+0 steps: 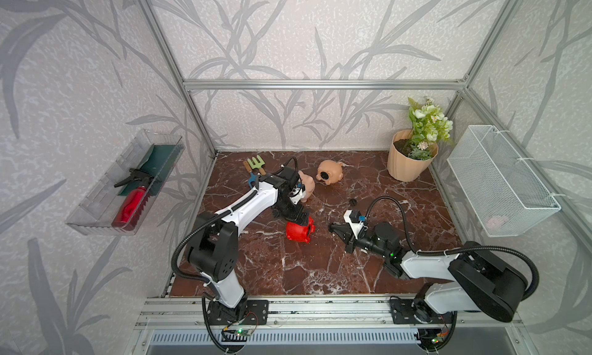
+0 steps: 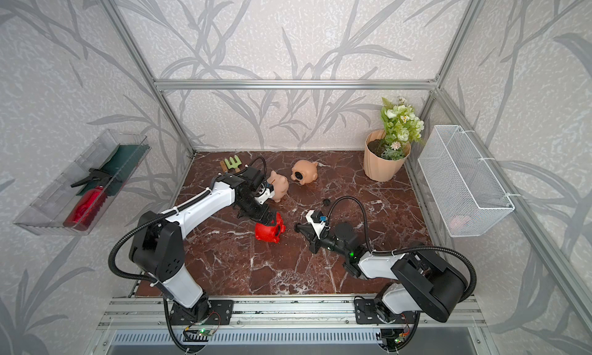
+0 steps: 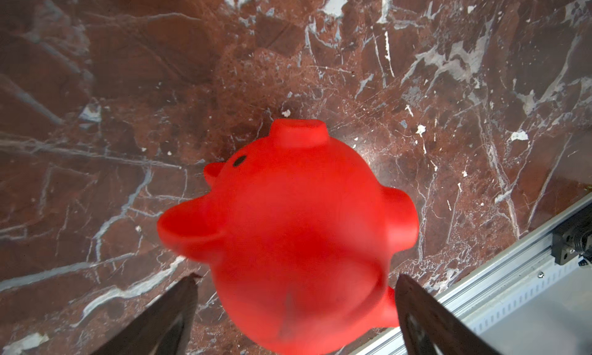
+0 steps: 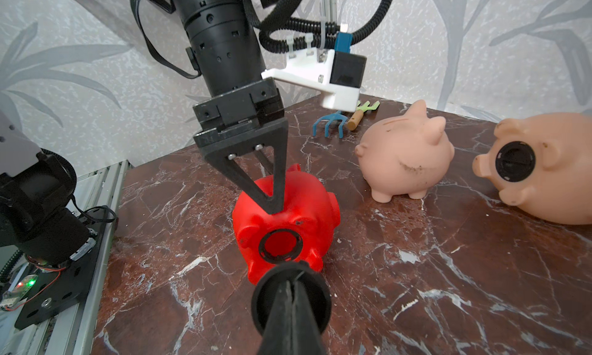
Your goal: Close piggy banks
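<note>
The red piggy bank (image 1: 298,233) lies on its side. In the right wrist view its black-rimmed round hole (image 4: 280,245) faces my right gripper. My left gripper (image 1: 302,221) is over the red bank, its open fingers (image 3: 165,323) on either side of the body, with narrow gaps seeming to show. My right gripper is shut on a black round plug (image 4: 264,300), held apart from the hole. Farther back, one pink bank (image 4: 404,148) stands upright; another (image 4: 558,170) lies tilted, a black plug (image 4: 515,161) in its hole.
A small black plug (image 1: 352,202) lies loose on the table behind my right gripper. Small garden forks (image 4: 331,121) are at the back left. A flower pot (image 1: 407,160) occupies the back right. The front middle of the table is clear.
</note>
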